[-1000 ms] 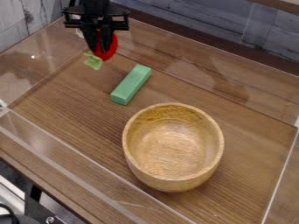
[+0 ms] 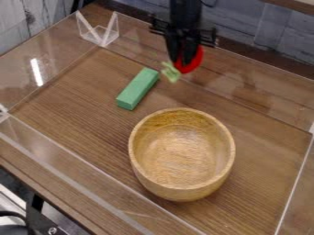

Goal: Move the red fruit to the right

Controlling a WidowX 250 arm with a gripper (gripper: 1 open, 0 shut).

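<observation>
A red fruit [image 2: 188, 61] with green leaves [image 2: 170, 72] below it is held in my gripper [image 2: 185, 57], which is shut on it near the top middle of the camera view. The dark fingers cover much of the fruit. It appears to hang above the table, to the upper right of the green block; its exact height cannot be judged.
A green block [image 2: 138, 89] lies on the wooden table left of centre. The round wooden bowl [image 2: 139, 151] stands at the front middle. A clear plastic container [image 2: 98, 29] is at the back left. The table's right side [image 2: 263, 110] is bare.
My gripper has carried the red fruit to the right, from left of the green block to its upper right. The block and bowl have not moved.
</observation>
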